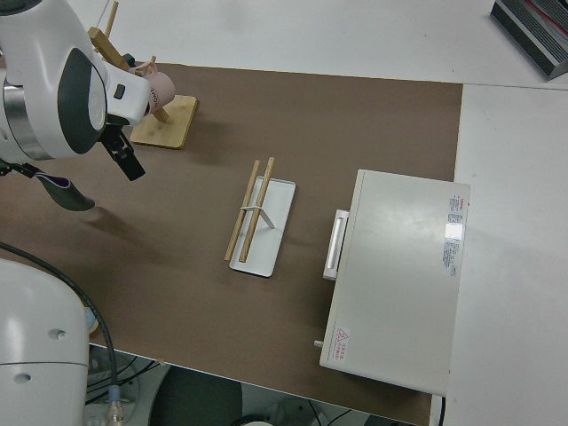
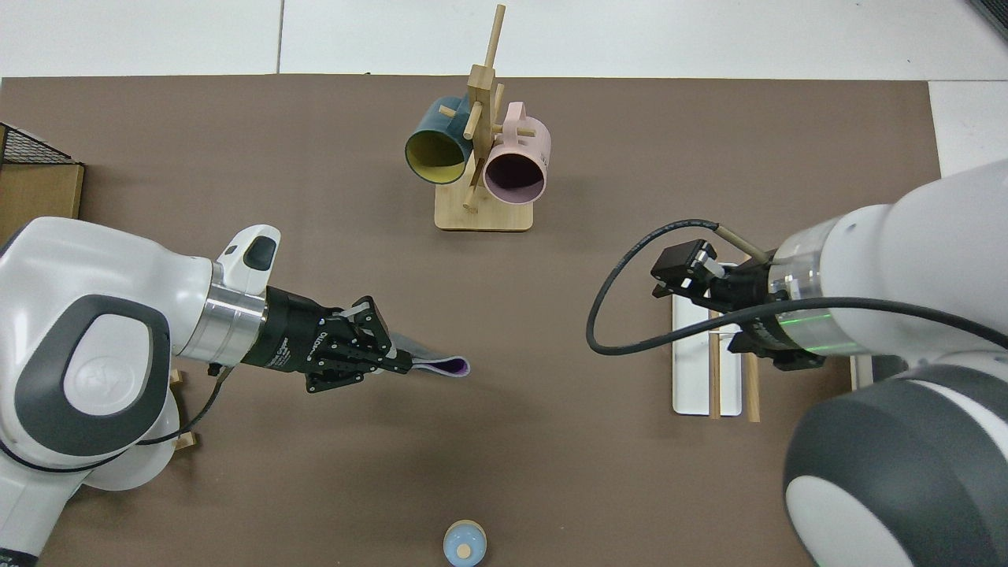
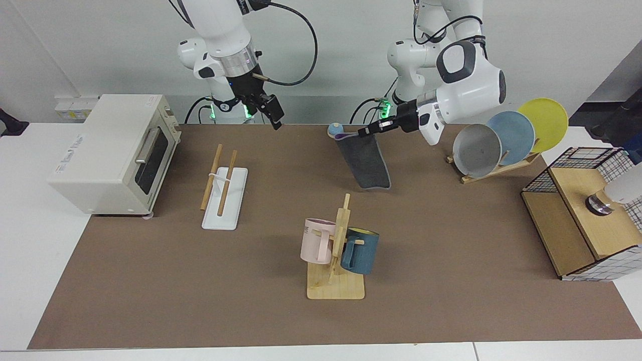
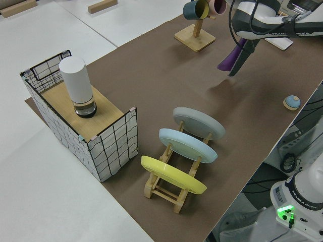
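Note:
A grey oven mitt with purple lining point(image 3: 365, 161) point(image 2: 437, 363) hangs from my left gripper point(image 2: 383, 340), which is shut on it near its cuff in the left and top views. My right gripper point(image 3: 271, 114) point(image 2: 678, 274) hangs in the air over the near side of the table by the white board with wooden sticks point(image 3: 225, 198); its fingertips are too small to read.
A mug tree point(image 2: 482, 213) holds blue and pink mugs. A plate rack with three plates point(image 4: 174, 171), a wire shelf point(image 4: 106, 126), a white oven point(image 1: 399, 284) and a small blue round object point(image 2: 464, 543) surround clear middle space.

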